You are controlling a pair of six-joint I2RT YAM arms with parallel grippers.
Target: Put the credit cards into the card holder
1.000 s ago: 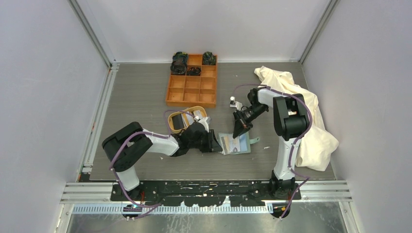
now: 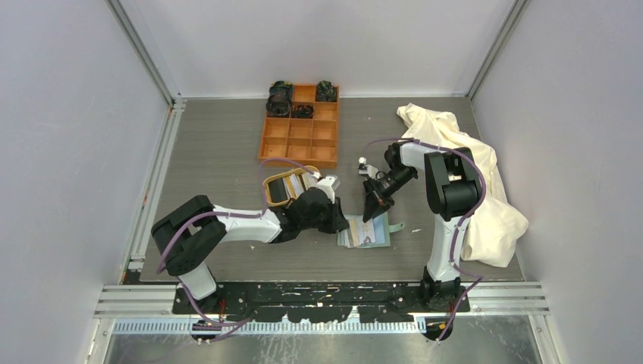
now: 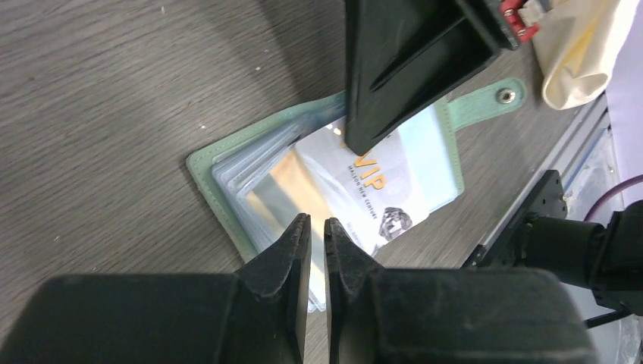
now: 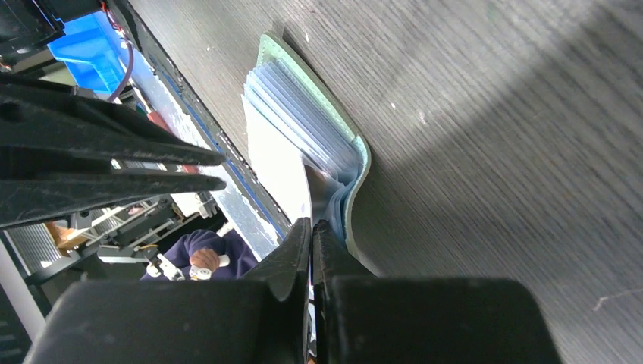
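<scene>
The green card holder point(image 2: 381, 240) lies open on the table, its clear sleeves point(image 4: 292, 114) fanned out. A white VIP card point(image 3: 364, 182) lies over the sleeves, and my right gripper is shut on its edge, a thin white line showing between the fingers. How far the card sits inside a sleeve, I cannot tell. Over the holder's left side, my left gripper has its fingers slightly apart, with a narrow gap and nothing seen held. Beneath them is a tan-striped card point(image 3: 296, 182) in the sleeves.
Behind the left arm stands a yellow-rimmed basket point(image 2: 271, 199) with more cards. An orange compartment tray point(image 2: 300, 142) is at the back, and a cream cloth point(image 2: 485, 197) covers the right side. Bare table lies to the left.
The right arm has barely shifted; the holder moved slightly toward the front earlier.
</scene>
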